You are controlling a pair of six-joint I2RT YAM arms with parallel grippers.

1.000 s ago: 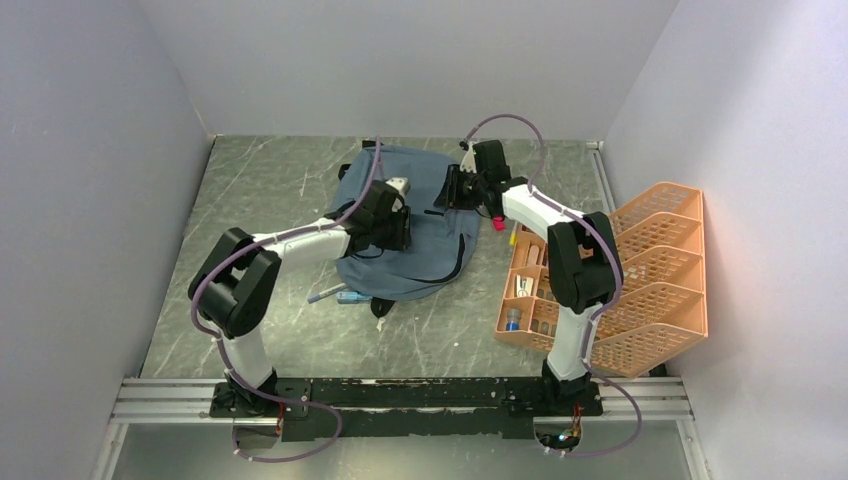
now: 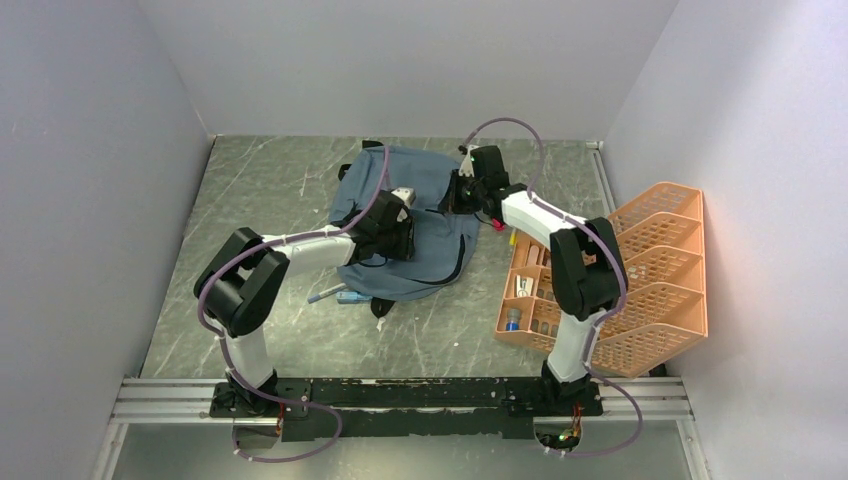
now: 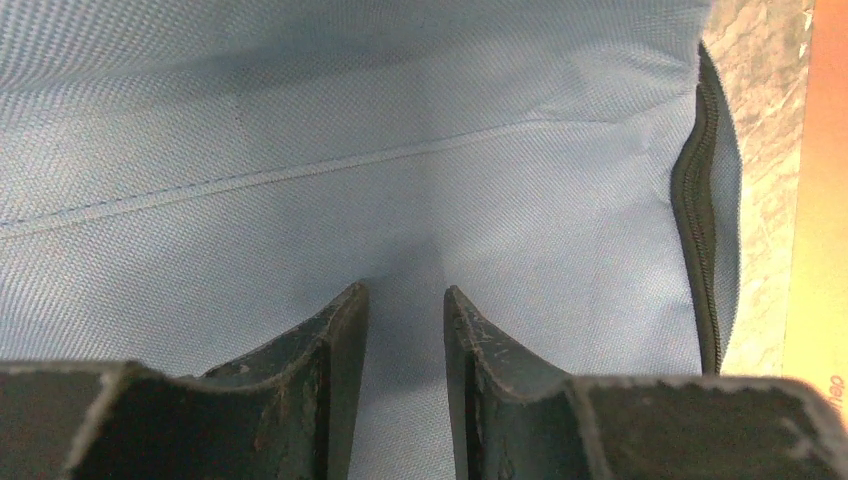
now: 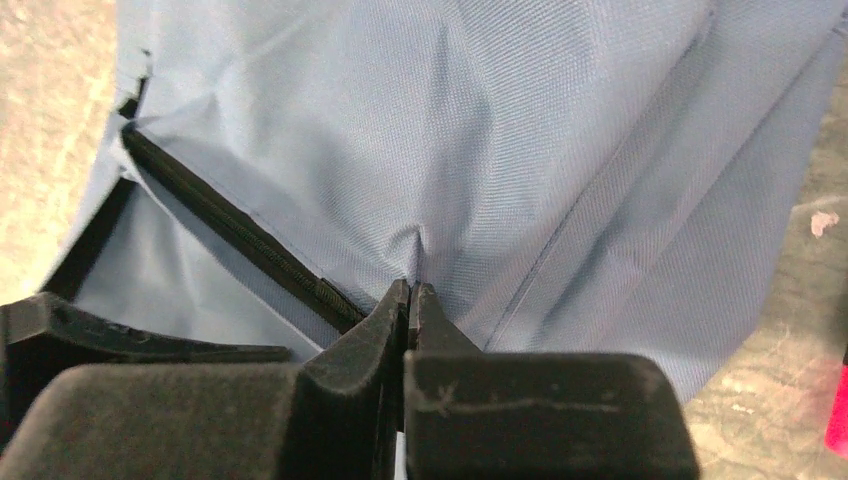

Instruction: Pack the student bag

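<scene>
The blue-grey bag (image 2: 425, 265) lies flat in the middle of the table, its black zipper edge curving along the right and lower part. My left gripper is partly open over the bag's cloth, with nothing between its fingers. My right gripper is shut at the bag, beside a black zipper strip (image 4: 240, 235). Cloth creases gather at its fingertips; whether any cloth is pinched there cannot be made out. The bag's inside is hidden.
An orange organizer (image 2: 660, 270) with several small items stands on the right. A blue item (image 2: 353, 297) and a pen-like stick (image 2: 325, 294) lie at the bag's lower left. A red item (image 4: 838, 410) sits right of the bag. Table space at the left is free.
The right gripper's fingers have closed at the bag, and the arm shifted slightly toward the front. My left gripper moved slightly right and toward the front.
</scene>
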